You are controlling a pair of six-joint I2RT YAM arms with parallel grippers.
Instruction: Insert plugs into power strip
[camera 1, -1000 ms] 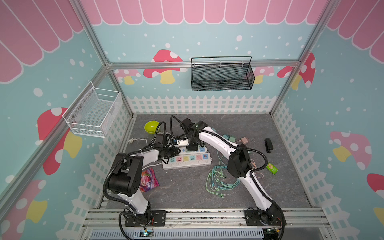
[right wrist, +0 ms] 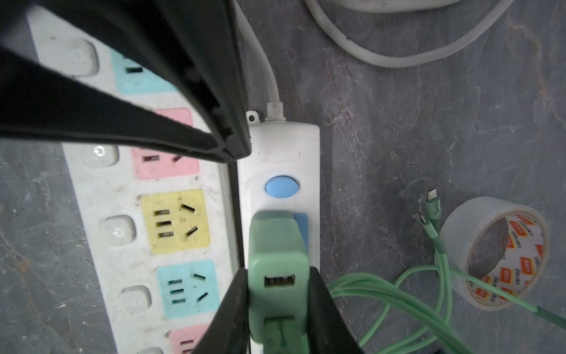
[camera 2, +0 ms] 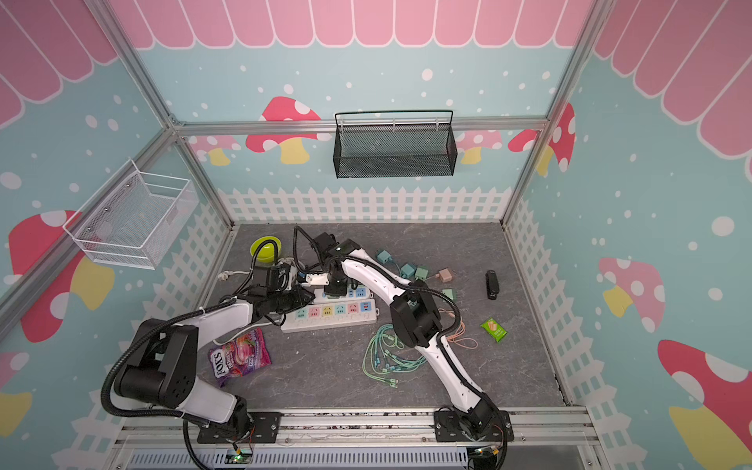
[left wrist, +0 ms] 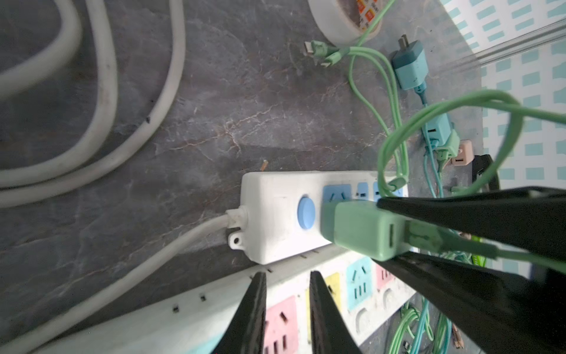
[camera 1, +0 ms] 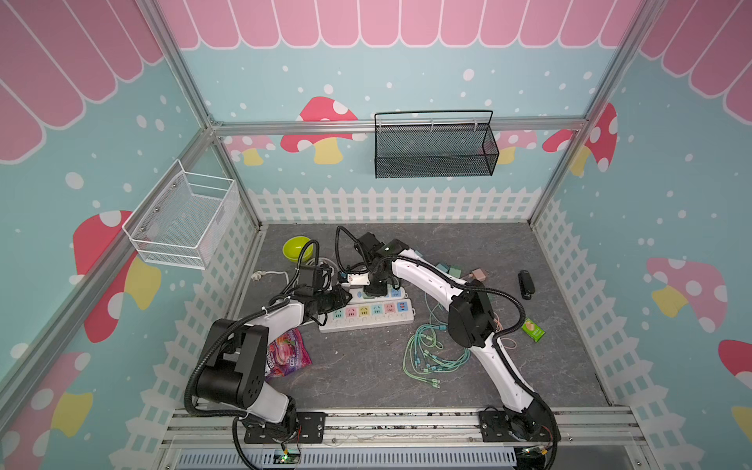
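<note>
My right gripper is shut on a green plug (right wrist: 277, 242), which sits against the blue sockets of the narrow white power strip (right wrist: 280, 153); whether its prongs are in cannot be seen. In the left wrist view that plug (left wrist: 360, 230) is between the right gripper's black fingers, with a green cable looped above. My left gripper is over the wider power strip (left wrist: 224, 306) with pink, yellow and cyan sockets, just left of the plug, its fingertips a little apart with nothing between them.
Grey cables lie at the back left, a tape roll behind the strips. Several plugs (camera 2: 407, 270) and cable coils lie to the right, a snack bag (camera 2: 239, 352) at front left. The front middle has some bare table.
My left arm's elbow has swung outward to the left and its gripper has shifted slightly. The right arm looks almost unchanged over the narrow strip.
</note>
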